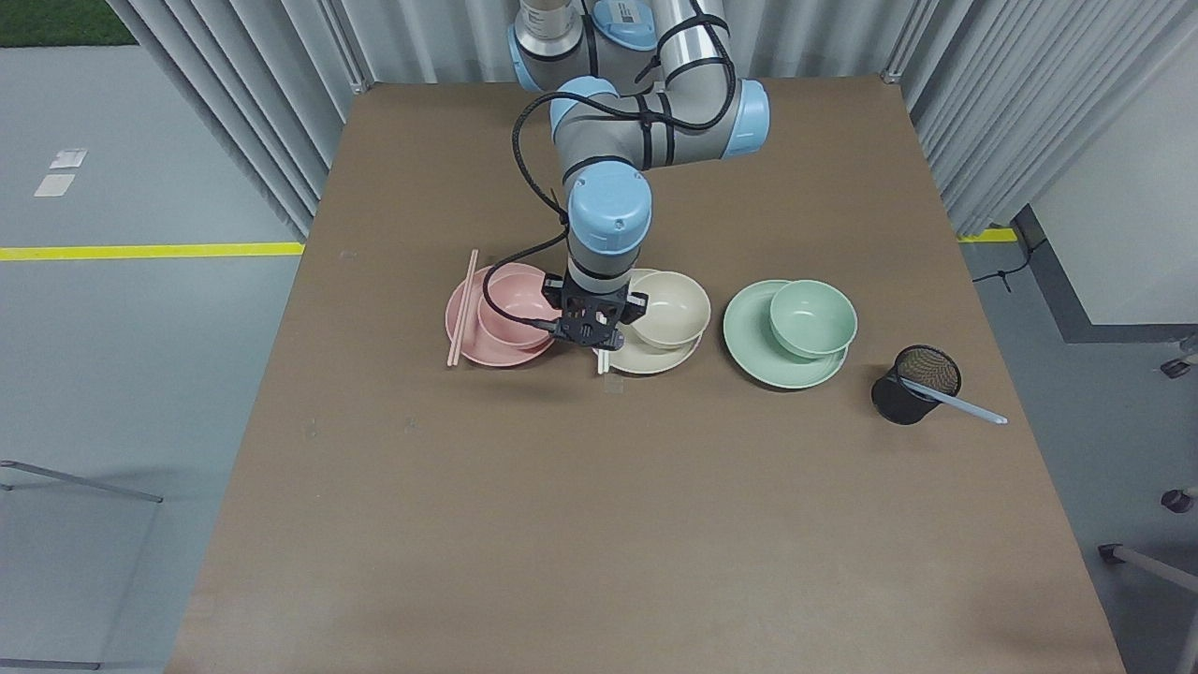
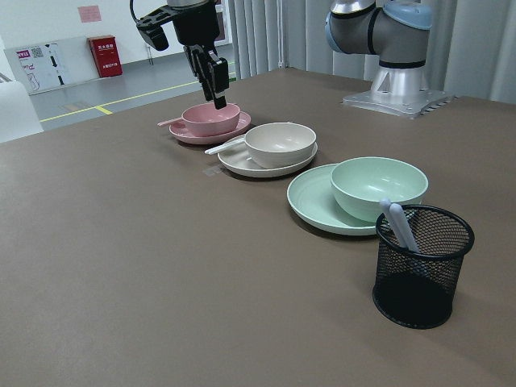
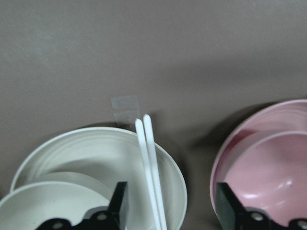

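My gripper hangs above the table between the white and pink settings; in the wrist view its fingers stand apart with nothing gripped. White chopsticks (image 3: 153,172) lie on the white plate (image 3: 120,158) with a white bowl (image 1: 670,309). A pink bowl (image 2: 211,121) sits on a pink plate (image 3: 288,112), pink chopsticks (image 1: 462,307) at its left. A green bowl (image 1: 813,318) rests on a green plate (image 1: 750,342). A black mesh cup (image 2: 415,290) at the right holds pale sticks (image 1: 970,406).
The front half and far left of the table (image 1: 606,528) are clear. My arm's base (image 2: 397,101) stands at the back of the table, mostly hidden by my arm in the front view.
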